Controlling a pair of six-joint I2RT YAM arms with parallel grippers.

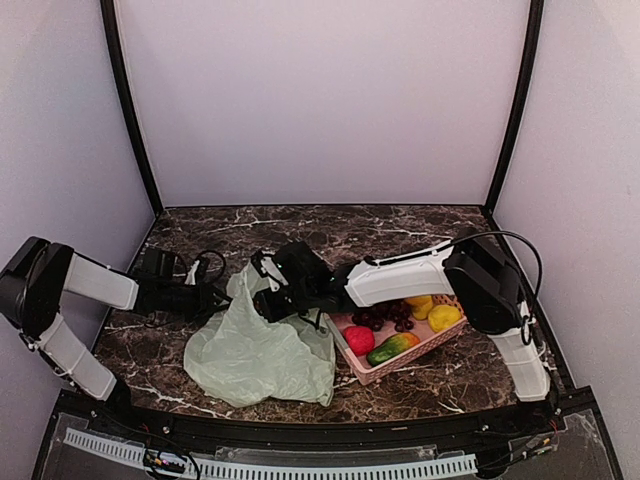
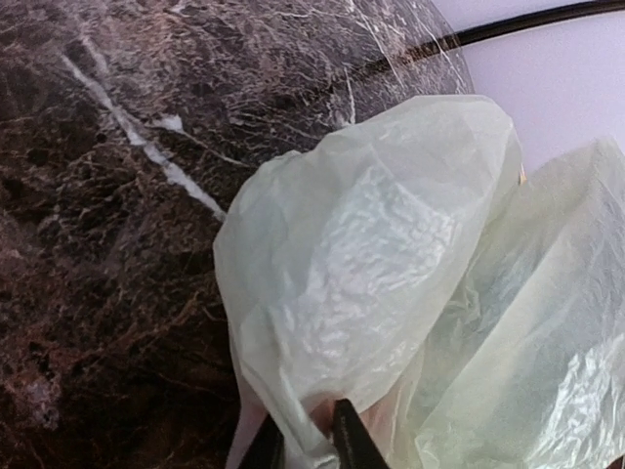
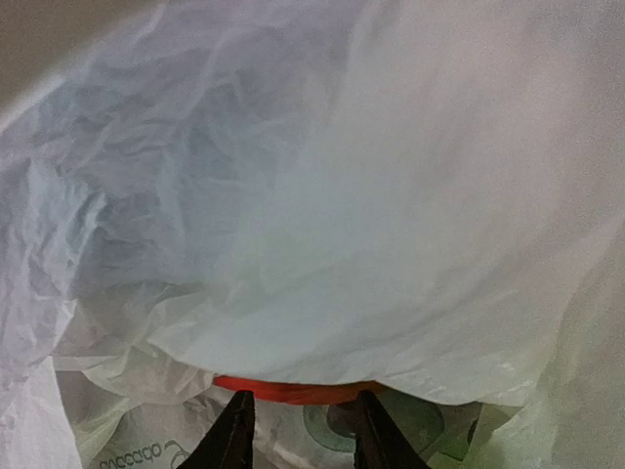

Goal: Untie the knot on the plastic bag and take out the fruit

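Note:
The pale, translucent plastic bag [image 1: 262, 355] stands gathered on the table, its upper part raised between my two arms. My left gripper [image 1: 222, 299] is at the bag's left side; in the left wrist view a fold of plastic runs between its close-set fingers [image 2: 350, 440], and whether they grip it is unclear. My right gripper reaches into the bag's opening, its fingers apart. Ahead of those fingers, an orange-red strip [image 3: 293, 392] shows under a hanging fold of plastic; what it belongs to is mostly hidden.
A pink basket [image 1: 372, 375] stands right of the bag, under my right forearm. It holds a red fruit [image 1: 359, 340], a green-orange mango [image 1: 393, 348], dark grapes [image 1: 378, 316] and yellow fruit [image 1: 443, 317]. The marble table is clear behind and at the front right.

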